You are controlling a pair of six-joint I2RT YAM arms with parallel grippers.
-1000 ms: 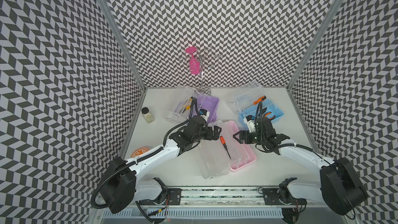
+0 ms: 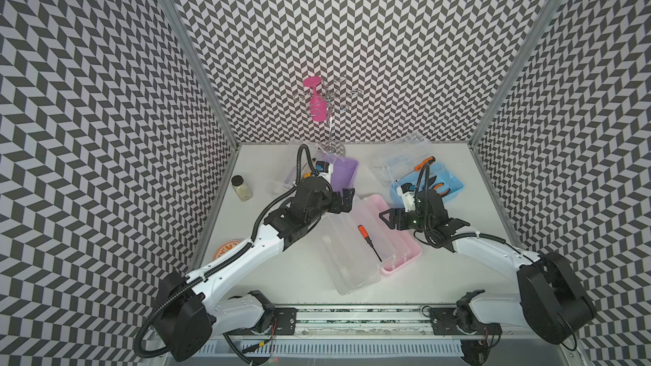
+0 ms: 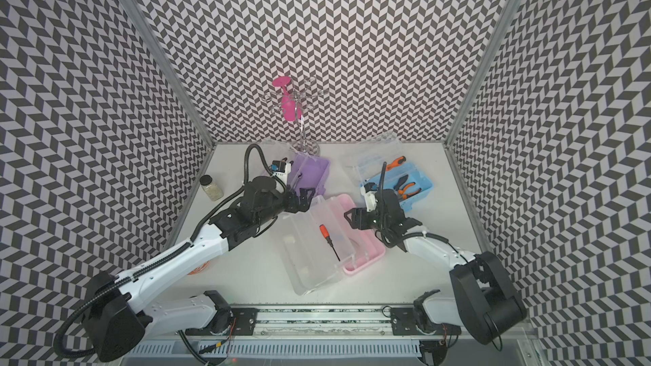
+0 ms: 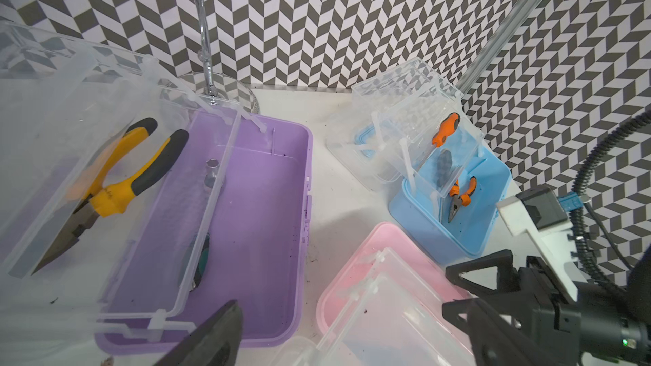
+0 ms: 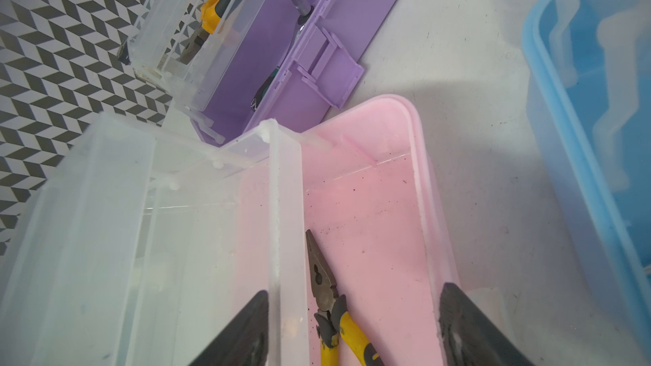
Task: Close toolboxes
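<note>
Three toolboxes lie with their clear lids swung back: a purple one (image 4: 271, 230) at the back left, a blue one (image 4: 434, 230) at the back right and a pink one (image 5: 400, 210) nearest the front. The pink box's clear lid (image 5: 203, 244) leans out to the left, with an orange screwdriver (image 2: 366, 234) in it. Above the purple box's near end hangs my left gripper, its fingers wide apart with nothing between. My right gripper stands over the pink box, fingers parted; pliers (image 5: 325, 291) lie in the box below.
Behind the purple box stands a metal rack (image 2: 331, 122) holding a pink goblet. A spice jar (image 2: 240, 188) is at the left, and an orange-printed round item (image 2: 227, 248) lies nearer the front. Bare table remains at the front right.
My left gripper has moved back and slightly left, from the pink box's lid toward the purple box. The right arm has shifted only slightly. The pink box has moved a little.
</note>
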